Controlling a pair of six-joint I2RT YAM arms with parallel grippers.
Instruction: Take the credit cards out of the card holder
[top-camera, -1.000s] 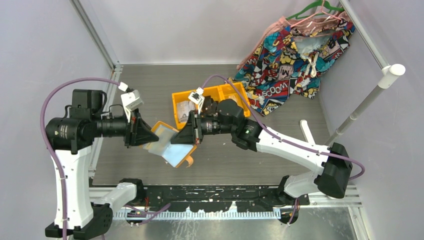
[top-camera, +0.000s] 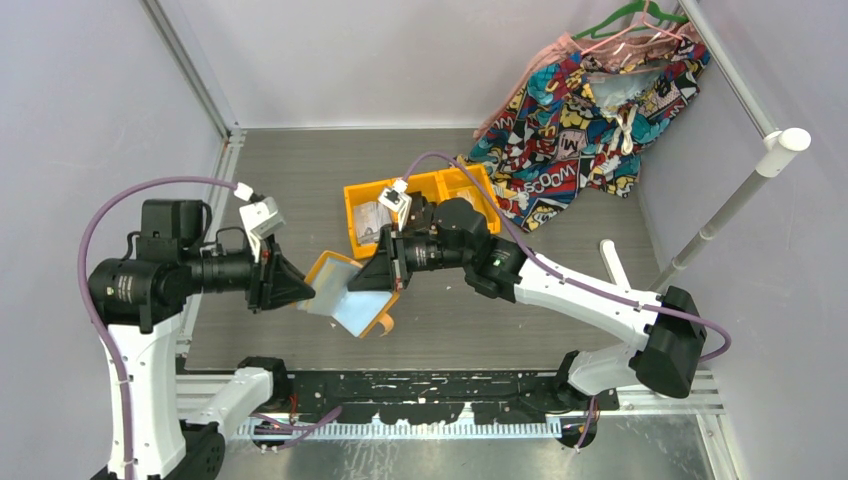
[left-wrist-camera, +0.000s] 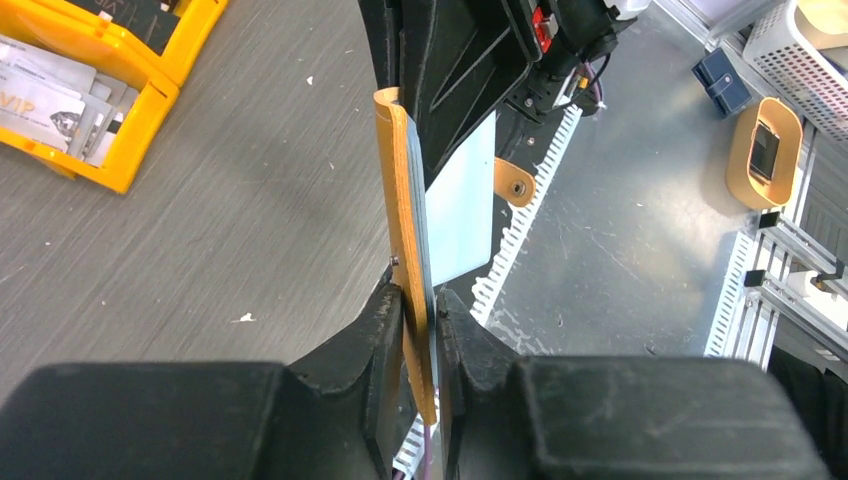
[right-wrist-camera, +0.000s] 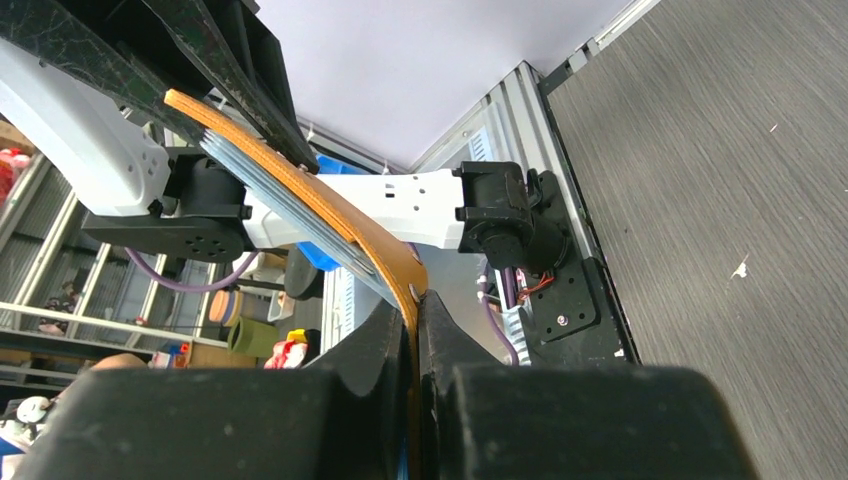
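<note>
The open tan card holder (top-camera: 365, 315), lined with pale blue sleeves, is held between my two grippers in the top view. My right gripper is shut on it; in the right wrist view its stacked clear sleeves show edge-on along the tan cover. My left gripper has its fingertips around the holder's other edge, narrowly apart; whether they clamp it is unclear. In the left wrist view the holder (left-wrist-camera: 400, 200) stands edge-on, its strap hanging beyond. I cannot tell whether cards remain inside the sleeves.
An orange divided bin (top-camera: 355, 215) with white cards in it (left-wrist-camera: 45, 95) sits behind the holder. A colourful garment on hangers (top-camera: 570, 150) fills the back right, and a white pole stands at the right. The floor at front is clear.
My left gripper has moved toward the front of the workspace, and the holder has shifted slightly to the right and turned a little. The right arm is almost still.
</note>
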